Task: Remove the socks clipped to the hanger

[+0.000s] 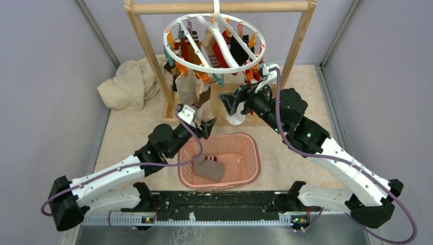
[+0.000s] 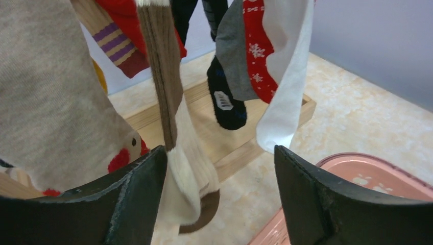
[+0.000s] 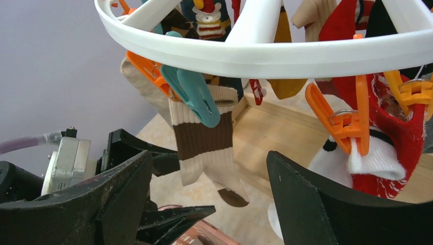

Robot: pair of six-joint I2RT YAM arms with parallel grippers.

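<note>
Socks hang from orange and teal clips on the white round hanger (image 1: 232, 69). My left gripper (image 1: 199, 122) is open, facing a beige-and-brown sock (image 2: 173, 127) that hangs between and just beyond its fingers; a cream sock with red dots (image 2: 66, 117) hangs left of it. In the right wrist view that striped sock (image 3: 204, 138) is clipped under the rim. My right gripper (image 1: 232, 99) stands open below the rim's front right, nothing visible gripped.
A pink basket (image 1: 255, 158) holding a grey sock (image 1: 208, 168) sits below both arms. The wooden stand (image 1: 295, 41) surrounds the hanger; beige cloth (image 1: 125, 89) lies back left. Grey walls enclose both sides.
</note>
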